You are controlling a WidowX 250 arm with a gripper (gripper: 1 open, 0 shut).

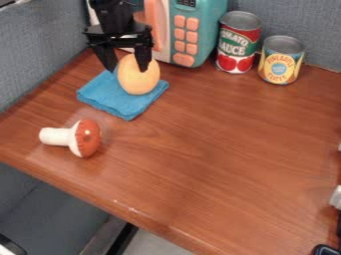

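Note:
My black gripper (123, 52) hangs at the upper left, directly over an orange egg-shaped object (138, 78) that stands on a folded blue cloth (102, 94). Its fingers reach down to the top of that object; whether they touch or grip it I cannot tell. A toy mushroom (70, 137) with a white stem and red cap lies on its side nearer the front left.
A teal toy appliance (200, 20) stands behind, with a tomato sauce can (237, 45) and a yellow-labelled can (280, 62) to its right. The table (226, 159) is clear at centre and right. Grey partitions border the back and left.

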